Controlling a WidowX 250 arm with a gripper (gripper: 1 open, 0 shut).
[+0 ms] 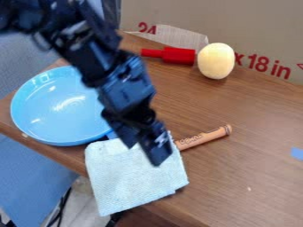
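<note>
My dark arm reaches from the upper left, its gripper (151, 147) hanging over the upper right part of a light blue-white cloth (130, 185), which lies flat at the table's front left edge. Whether the fingers are open or shut is unclear from this angle. A wooden stick (203, 137) with lettering lies just to the right of the cloth, partly hidden under it. A blue plate (51, 111) sits to the left of the arm.
A red object (174, 55) and a cream egg-shaped object (215, 61) stand at the back before a cardboard panel (260, 35). The right part of the wooden table (254, 151) is mostly clear.
</note>
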